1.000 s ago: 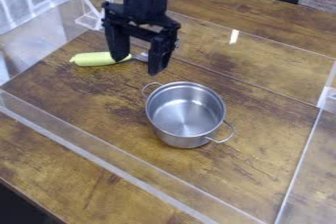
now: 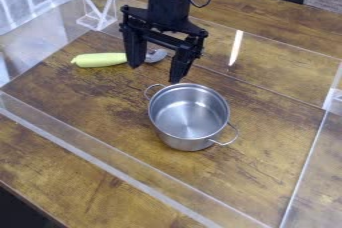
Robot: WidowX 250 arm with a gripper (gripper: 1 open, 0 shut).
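My black gripper (image 2: 158, 52) hangs over the wooden tabletop with its fingers spread apart and nothing visible between them. It is above and behind a steel pot (image 2: 189, 114) with two wire handles. A pale green corn-like object (image 2: 100, 59) lies to the left of the gripper, with a small silvery piece at its right end, partly hidden by the gripper.
Clear plastic walls (image 2: 47, 123) border the work area on the left and front, with another at the right. A small clear plastic support stands at the back left. The wood right of the pot and at front left is free.
My gripper has shifted to the right over the last second, away from the green object and toward the space behind the pot. The pot and green object stay where they were.
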